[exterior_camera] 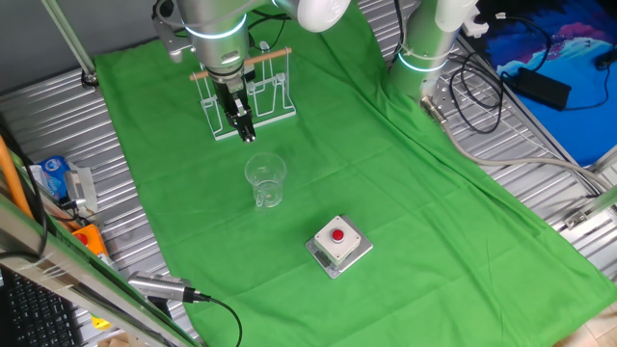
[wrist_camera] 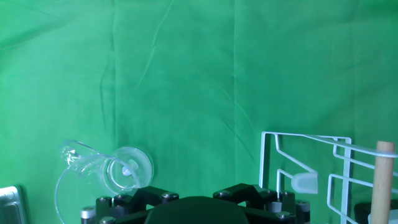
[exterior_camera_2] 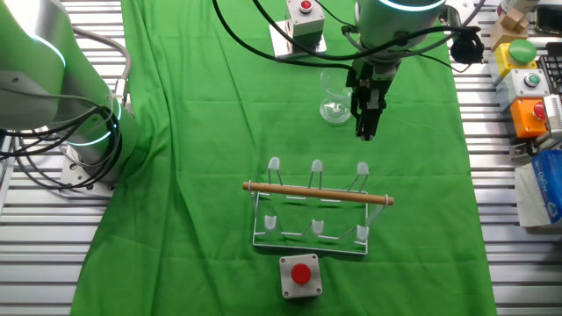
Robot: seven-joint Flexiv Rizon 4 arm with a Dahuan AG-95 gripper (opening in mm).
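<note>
A clear glass mug (exterior_camera: 267, 181) appears to stand upright on the green cloth near its middle. In the wrist view the mug (wrist_camera: 135, 165) is at the lower left, its handle on the upper left side. The white wire rack (exterior_camera_2: 311, 247) with a wooden bar (exterior_camera_2: 318, 192) stands empty beyond the mug in exterior view 1. My gripper (exterior_camera: 249, 138) points down above the cloth between rack and mug, apart from the mug. No object shows in it. In exterior view 2 the gripper (exterior_camera_2: 365, 137) is small and dark; whether it is open or shut cannot be made out.
A white box with a red button (exterior_camera: 337, 237) sits on a metal plate beyond the mug. Another red-button box (exterior_camera_2: 301, 276) stands beside the rack. My arm's base (exterior_camera_2: 99, 145) stands at one cloth edge. The cloth is mostly clear.
</note>
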